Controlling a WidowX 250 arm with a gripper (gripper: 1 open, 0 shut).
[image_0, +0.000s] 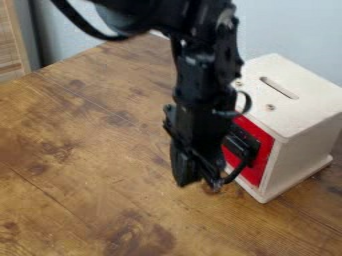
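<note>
A pale wooden box with a slot in its top and a red front face stands at the right of the table. My black gripper hangs just in front and left of the red face, partly covering it. It looks shut, with nothing visible between its fingers; whether it touches the box is unclear.
The wooden table is bare across the left and front. A pale wall runs behind the box, and a wooden panel stands at the far upper left.
</note>
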